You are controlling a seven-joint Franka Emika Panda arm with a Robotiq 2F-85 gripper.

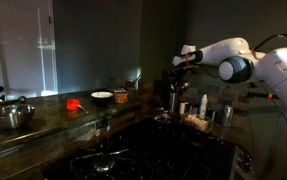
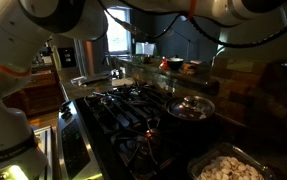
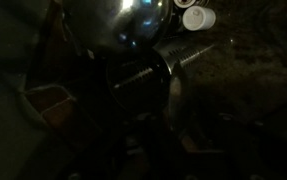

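Observation:
In exterior view 1 my gripper (image 1: pixel 180 76) hangs at the back right, above the upright utensil holder (image 1: pixel 173 101) near the wall. The wrist view is very dark. A shiny rounded metal surface (image 3: pixel 123 18) fills its top, and a dark round shape (image 3: pixel 139 83) with a pale streak lies just below. A white cap or cup (image 3: pixel 198 18) shows beside them. My fingers are lost in shadow at the bottom of that view, so whether they are apart or touch anything cannot be made out. The gripper is outside exterior view 2.
A covered pan (image 2: pixel 190 108) sits on the black stove (image 2: pixel 133 135). In front is a tray of pale pieces (image 2: pixel 230 168). A white bottle (image 1: pixel 203 104) stands near the utensil holder. A metal bowl (image 1: pixel 11 116) and red cup (image 1: pixel 73 104) occupy the left counter.

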